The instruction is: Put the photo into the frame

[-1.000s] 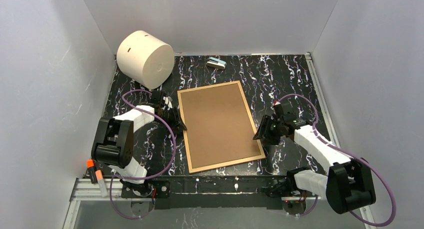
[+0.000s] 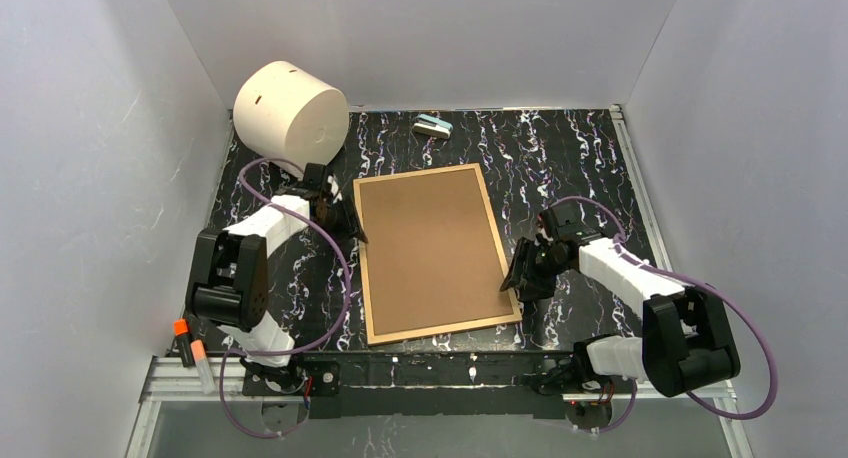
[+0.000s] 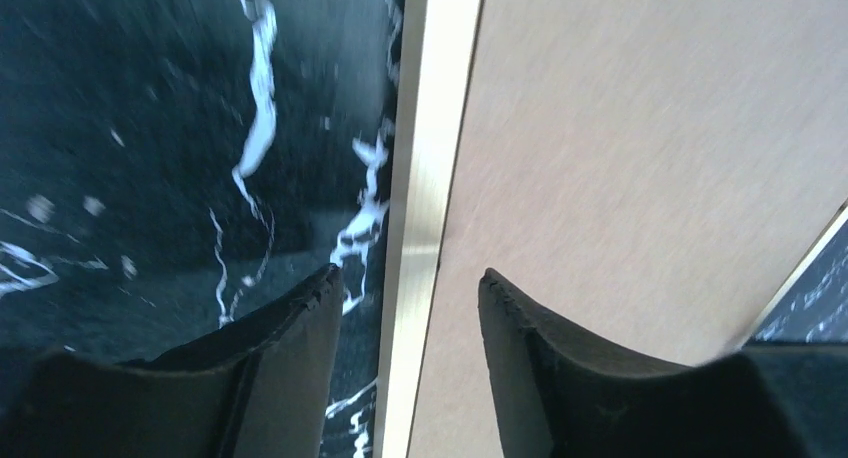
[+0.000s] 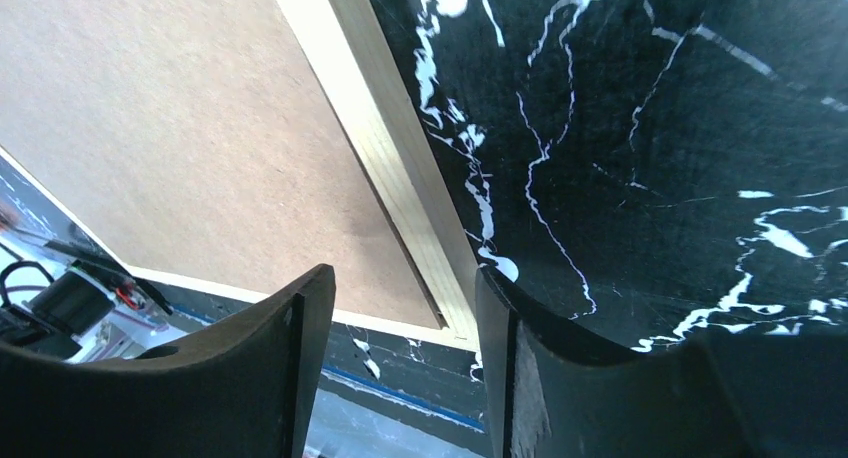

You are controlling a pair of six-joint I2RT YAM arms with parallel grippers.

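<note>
A light wooden frame (image 2: 489,215) lies on the table with its plain brown backing (image 2: 432,250) facing up, slightly rotated. No photo can be made out. My left gripper stands partly open over the frame's left edge; in its wrist view the wooden strip (image 3: 430,168) runs between the two fingers, clear of both. At the frame's lower right corner is my right gripper, also partly open. The right strip (image 4: 385,148) ends between its fingers, close to the right-hand one; whether they touch is unclear.
A large white cylinder (image 2: 280,113) stands at the back left, close behind the left arm. A small stapler (image 2: 432,126) lies at the back. Orange-capped markers (image 2: 183,343) rest at the front left. The table's right rear is bare.
The frame's near end has shifted left, turning it a little. My right gripper moved slightly toward the front and left. The left gripper went a little toward the back.
</note>
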